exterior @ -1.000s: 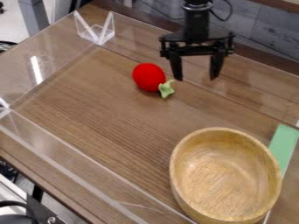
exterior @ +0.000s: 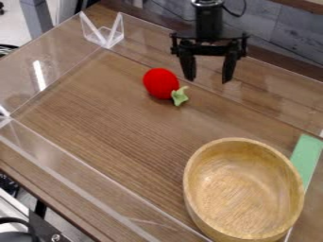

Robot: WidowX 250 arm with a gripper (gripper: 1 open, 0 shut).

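My black gripper (exterior: pixel 209 64) hangs over the back middle of the wooden table, its two fingers spread open with nothing seen between them. Below it and to its left lies a red object (exterior: pixel 161 82) with a small green part at its lower right, apart from the fingers. A large tan bowl (exterior: pixel 243 165) stands at the front right.
A clear plastic piece (exterior: pixel 104 29) stands at the back left. A green strip (exterior: pixel 307 154) lies along the right edge beside the bowl. The left and middle of the table (exterior: pixel 94 132) are otherwise clear.
My gripper has moved a little to the left. The red object and bowl have not moved.
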